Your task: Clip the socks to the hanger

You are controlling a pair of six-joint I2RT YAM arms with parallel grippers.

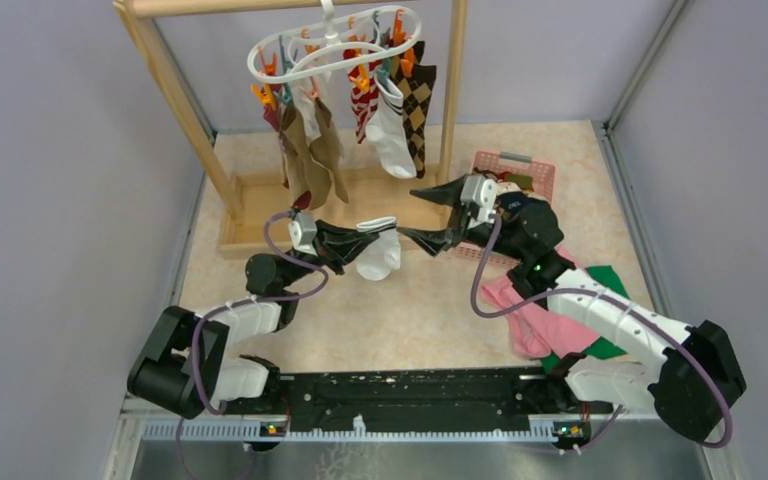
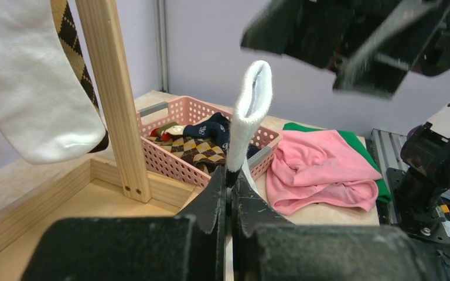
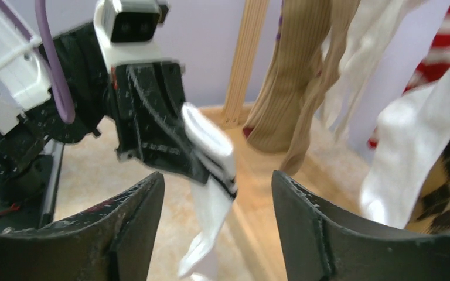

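Observation:
A white sock [image 1: 379, 258] with dark stripes near its cuff hangs from my left gripper [image 1: 374, 234], which is shut on the cuff end. In the left wrist view the white cuff [image 2: 251, 108] stands up above the closed fingertips. To the sock's right, apart from it, my right gripper [image 1: 410, 212] has its fingers spread with nothing between them. Between those fingers the right wrist view looks toward the sock [image 3: 214, 202] in the left fingers. The white oval hanger [image 1: 302, 72] hangs from the wooden frame, with several clipped socks, among them a white sock [image 1: 390, 130].
Behind the right arm stands a pink basket [image 1: 543, 178] of more socks. A pink cloth [image 1: 550, 325] over a green cloth [image 1: 608, 283] lies at right. The wooden frame's post [image 1: 453, 90] rises behind the right gripper. The front middle of the table is bare.

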